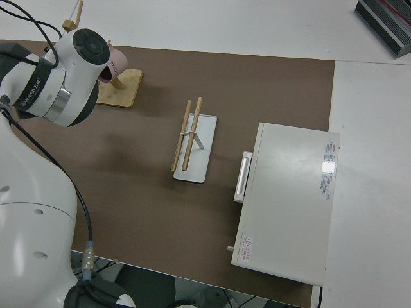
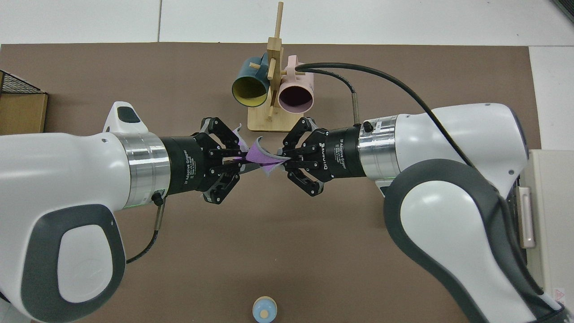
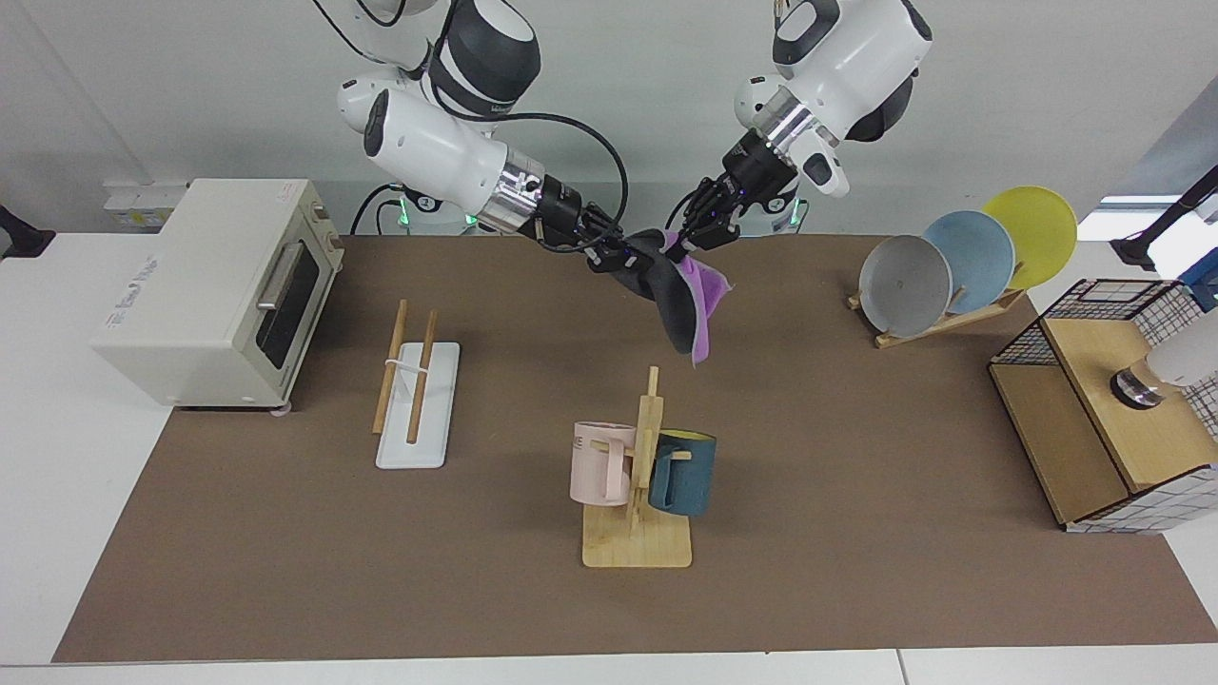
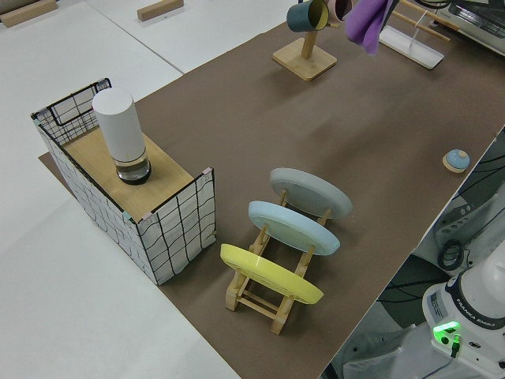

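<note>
A purple cloth with a dark grey side (image 2: 262,156) is held in the air between my two grippers, which face each other in the top view. My left gripper (image 2: 245,161) is shut on the cloth from the left. My right gripper (image 2: 285,159) is shut on it from the right. In the left view the cloth (image 3: 708,291) hangs below both grippers, its grey face towards that camera. The right view shows only its purple hanging part (image 4: 364,24).
A wooden mug tree (image 3: 634,548) holds pink and teal mugs. Around the mat are a dish rack with three plates (image 3: 908,291), a wire shelf (image 3: 1062,445), a white oven (image 3: 194,297), a white stand with wooden sticks (image 3: 411,451) and a small blue round object (image 2: 264,309).
</note>
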